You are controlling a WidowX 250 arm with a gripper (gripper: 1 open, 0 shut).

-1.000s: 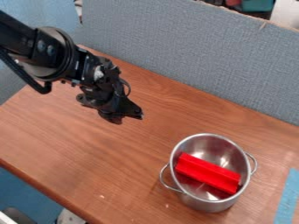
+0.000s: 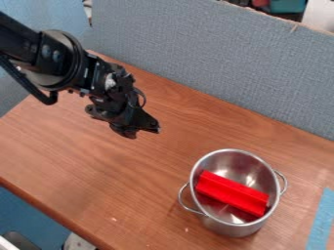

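Note:
My black gripper (image 2: 135,125) hangs over the upper left part of the wooden table, shut, with nothing visible between its fingers. At the lower right, a steel pot (image 2: 214,214) with two wire handles stands on the table, and a red bar-shaped object (image 2: 232,192) lies inside it. The gripper is apart from the pot, up and to the left of it.
The wooden table (image 2: 92,176) is clear in its middle and left. A grey padded wall (image 2: 209,63) runs along the back. A strip of blue tape (image 2: 321,220) lies at the right edge, and a white object (image 2: 19,241) shows at the bottom left corner.

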